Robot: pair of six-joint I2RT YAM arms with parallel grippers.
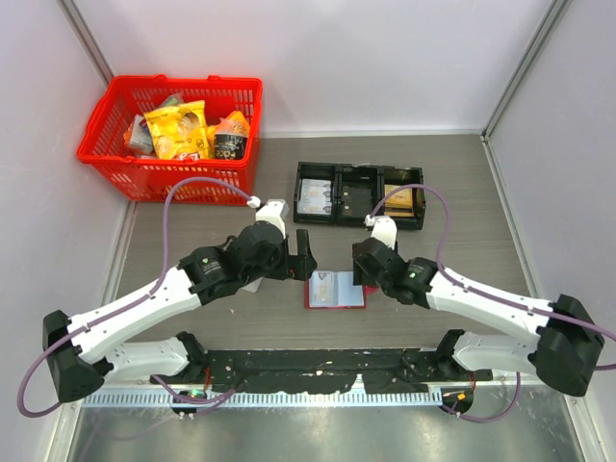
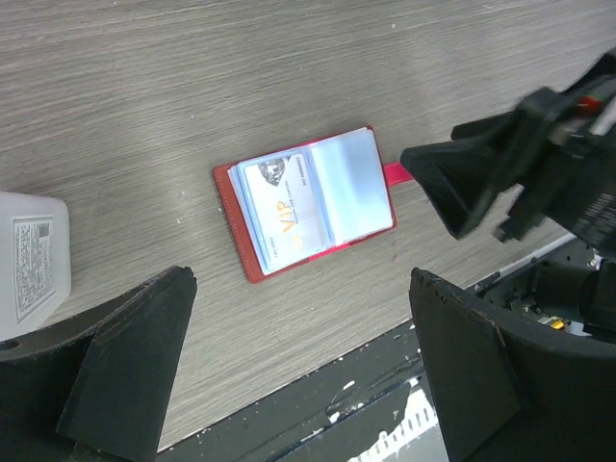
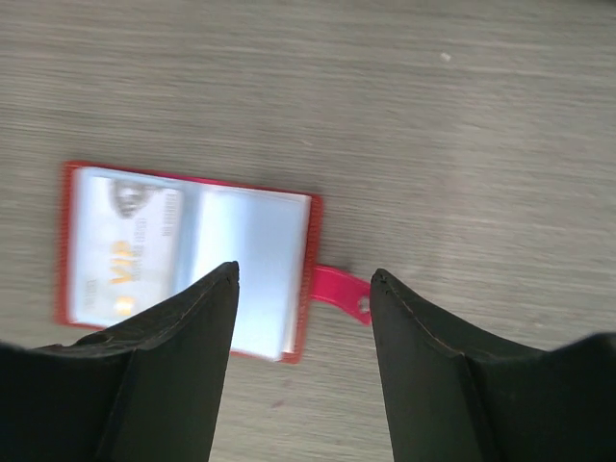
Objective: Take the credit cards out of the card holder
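Note:
An open red card holder lies flat on the table, with a VIP card in its left side, a pale blue-white right side and a red strap sticking out right. My left gripper hangs open above and left of it, nothing between its wide-set fingers. My right gripper is over the holder's right edge and strap, its fingers part open with nothing visibly held; in the left wrist view it appears at the right, above the strap.
A black three-compartment tray with cards stands behind the holder. A red basket of snack bags is at back left. A white object lies left of the holder. The table to the right is fairly clear.

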